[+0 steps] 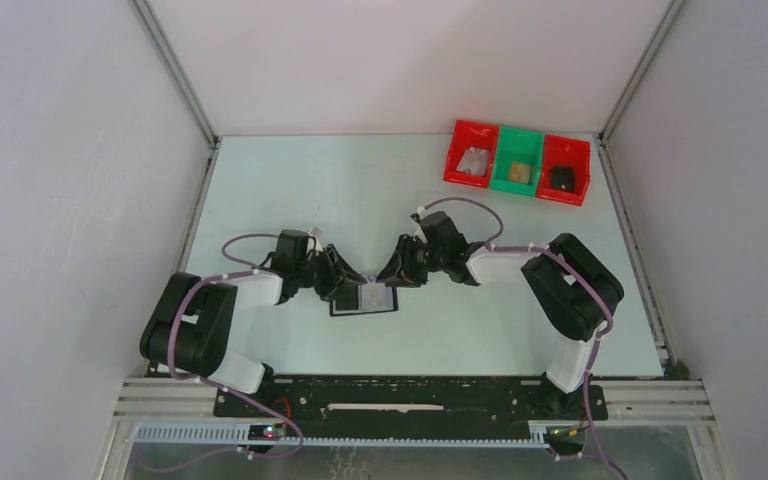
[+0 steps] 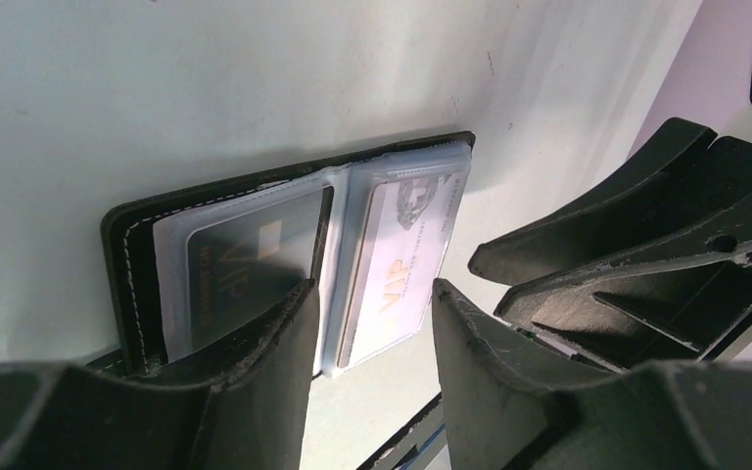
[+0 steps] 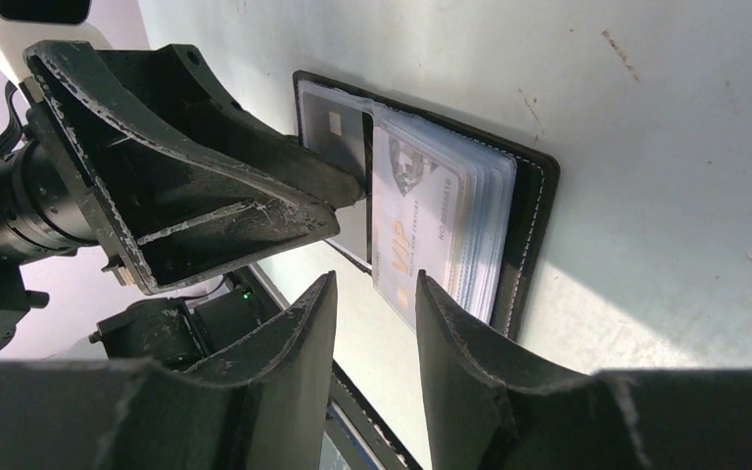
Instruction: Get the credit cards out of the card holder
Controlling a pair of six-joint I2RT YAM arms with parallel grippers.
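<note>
An open black card holder lies flat in the table's lower middle, with clear sleeves holding a dark VIP card on the left and a pale VIP card on the right. My left gripper is over it, fingertips apart around the middle fold, nothing seen held. My right gripper hangs over the right half, its fingertips apart above the sleeve stack. The two grippers face each other closely, each showing in the other's wrist view.
A row of red, green and red bins with small items stands at the back right. The table is clear behind the holder and in front of it.
</note>
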